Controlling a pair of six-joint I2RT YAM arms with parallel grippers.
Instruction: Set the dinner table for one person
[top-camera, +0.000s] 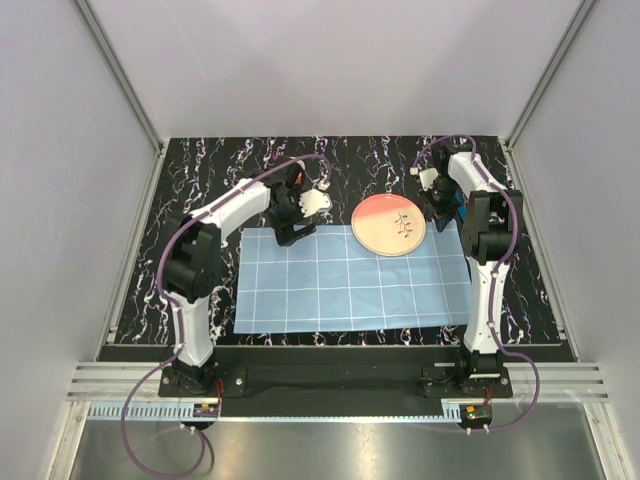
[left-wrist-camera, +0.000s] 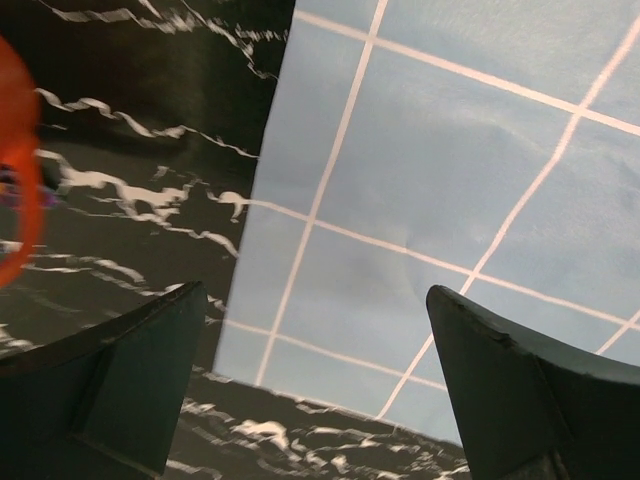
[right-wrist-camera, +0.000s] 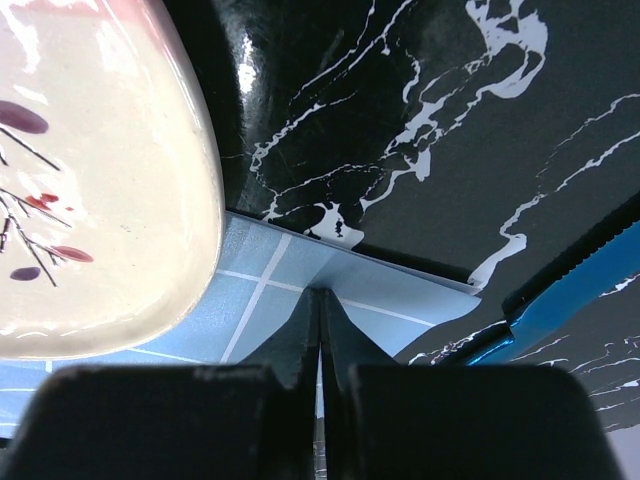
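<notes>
The light blue checked placemat (top-camera: 340, 290) lies flat and squared to the table. On its far edge, right of centre, rests a cream and pink plate (top-camera: 390, 225) with a twig pattern, partly off the cloth. Above the placemat's far left corner, my left gripper (top-camera: 296, 236) is open with only cloth and table visible between its fingers. My right gripper is shut, its tips at the cloth near the far right corner, beside the plate. Whether cloth is pinched there, I cannot tell. A blue serrated knife (right-wrist-camera: 575, 300) lies right of that corner.
An orange-red object (left-wrist-camera: 15, 150), cut off by the frame, sits behind the placemat. Dark marbled tabletop (top-camera: 350, 165) is clear behind the plate. My right arm covers part of the table's right side.
</notes>
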